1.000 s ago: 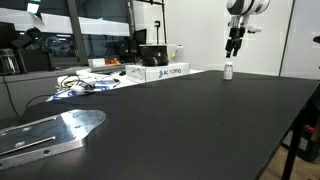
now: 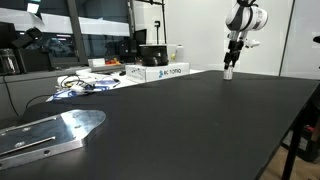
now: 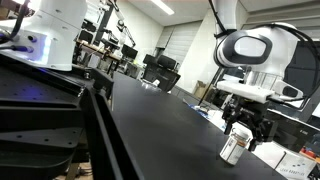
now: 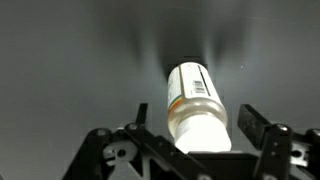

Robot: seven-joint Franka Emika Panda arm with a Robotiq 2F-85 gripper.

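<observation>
A small bottle with a white top and a printed label stands on the dark table. It shows as a white shape (image 2: pixel 228 74) at the far end in exterior view 1, and as the bottle (image 3: pixel 233 151) at lower right in exterior view 2. In the wrist view the bottle (image 4: pixel 196 98) lies between the fingers of my gripper, its barcode label facing up the picture. Dark gaps show on both sides, so the fingers are apart and not closed on it. The gripper (image 3: pixel 242 134) is low around the bottle's upper part.
A metal plate (image 2: pixel 50 136) lies on the near left of the table in exterior view 1. Cables and papers (image 2: pixel 85 82) clutter the back left, beside a white box (image 2: pixel 157 72). Much of the black tabletop (image 2: pixel 190 115) is bare.
Over the last second my gripper has come down from above the bottle to its top. The bottle stays in place at the table's far end.
</observation>
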